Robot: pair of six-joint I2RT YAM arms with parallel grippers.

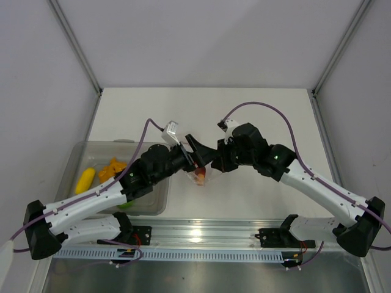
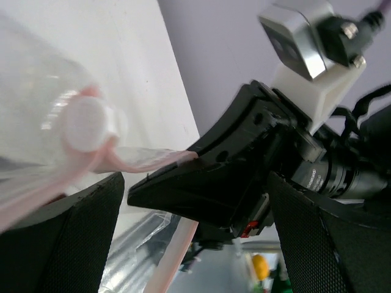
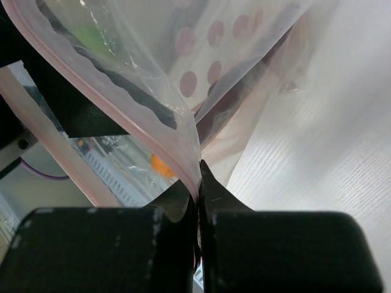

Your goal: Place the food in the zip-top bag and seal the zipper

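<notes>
The clear zip top bag (image 1: 193,178) with pink edges lies mid-table, mostly hidden under both grippers in the top view. A reddish-orange piece of food (image 1: 200,175) shows through its film. My right gripper is shut on the bag's pink-edged rim, which runs between its fingertips. My left gripper (image 1: 204,154) is open at the bag's mouth, close beside the right one. In the left wrist view, pink rim (image 2: 153,160) passes between the spread left fingers. Through the film, a green patch (image 3: 91,39) is visible in the right wrist view.
A grey tray (image 1: 160,201) at left holds a yellow item (image 1: 85,180), an orange item (image 1: 112,169) and a green one (image 1: 126,204) partly under the left arm. Table behind and right of the bag is clear. A metal rail (image 1: 195,232) runs along the front.
</notes>
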